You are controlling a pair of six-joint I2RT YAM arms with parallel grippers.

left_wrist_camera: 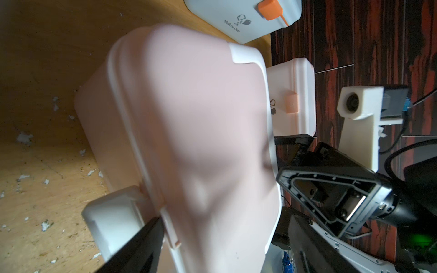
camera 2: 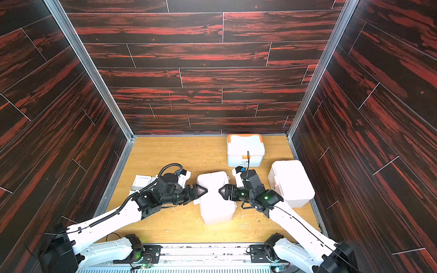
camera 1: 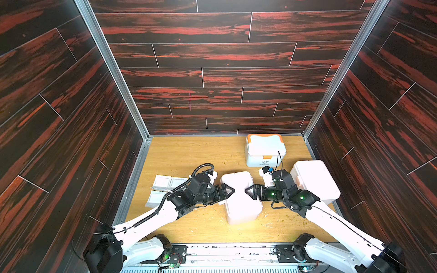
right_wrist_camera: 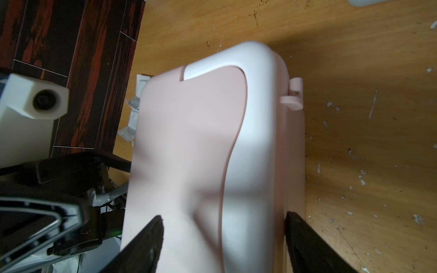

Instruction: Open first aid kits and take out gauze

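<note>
A closed pale pink first aid kit (camera 1: 242, 209) stands on the table between my two grippers. Its white latch (left_wrist_camera: 116, 223) sticks out from the left side, and a white handle (right_wrist_camera: 255, 136) runs along the lid's right edge. At the upper left of the kit is my left gripper (camera 1: 230, 191), fingers apart over the box. Facing it on the right, my right gripper (camera 1: 250, 192) also has its fingers parted, one over the lid and one past the handle's outer edge. Whether any fingertip touches the kit is unclear. White packets, likely gauze (camera 1: 162, 182), lie at the left, partly behind the left arm.
Behind the kit is a white box with orange corners (camera 1: 265, 152). A second pale pink kit (camera 1: 316, 179) stands at the right, close to the right arm. Bare table (camera 1: 195, 152) shows at the back left and along the front.
</note>
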